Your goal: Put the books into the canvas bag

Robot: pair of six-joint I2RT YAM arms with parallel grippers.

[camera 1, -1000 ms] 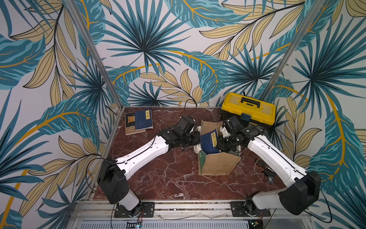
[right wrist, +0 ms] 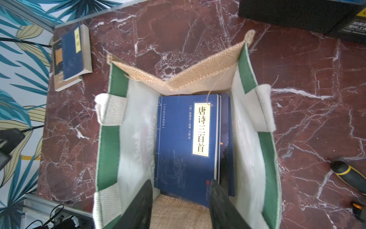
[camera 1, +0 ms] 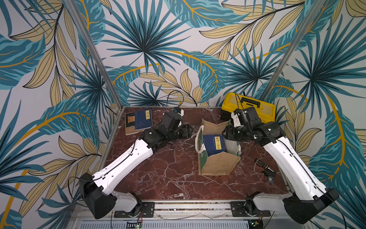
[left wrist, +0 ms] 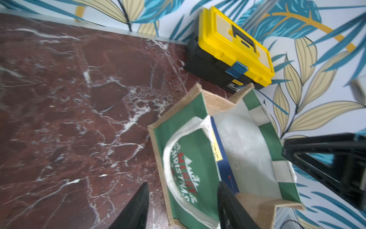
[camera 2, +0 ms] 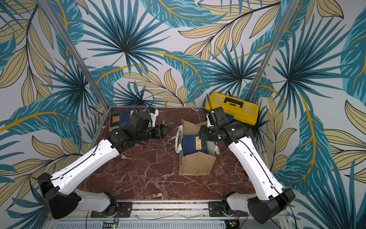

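The canvas bag [camera 1: 219, 164] stands open with a blue book [right wrist: 183, 145] lying inside on at least one other dark book [right wrist: 228, 145]. My left gripper is open and empty, left of the bag and above the table. My right gripper is open and empty, raised over the bag's right part. At the back left of the table, a blue book [camera 1: 143, 119] lies on a tan book [camera 1: 131, 129], outside the bag.
A yellow toolbox [camera 1: 263, 108] sits at the back right. A screwdriver [right wrist: 347, 173] and tools lie right of the bag. The middle-left and front of the table [camera 2: 152, 175] are clear.
Both grippers have risen away from the bag's contents, the left one moving leftward. The book in the bag now lies flatter and straighter.
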